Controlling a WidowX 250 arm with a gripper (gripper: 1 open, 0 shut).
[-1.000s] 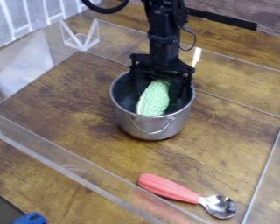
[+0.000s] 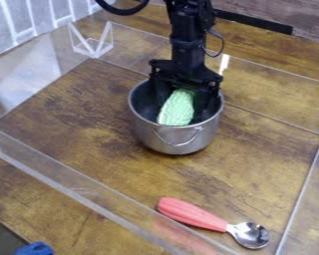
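Observation:
The black robot gripper [image 2: 186,76] reaches down from the top centre into a steel pot [image 2: 175,135] in the middle of the wooden table. A light green, ridged vegetable-like object [image 2: 178,108] lies inside the pot, its upper end at or under the gripper. The fingertips are hard to make out against the dark inside of the pot, so whether they are closed on the green object cannot be seen.
A pink-handled spoon [image 2: 194,214] with a metal bowl lies at the front right. Clear plastic walls edge the table [image 2: 63,120]. A blue object [image 2: 33,249] is at the bottom left corner. The left of the table is clear.
The gripper and the green object appear to have shifted very slightly along with the pot. Apart from the pot, which has shifted slightly too, nothing else has visibly moved.

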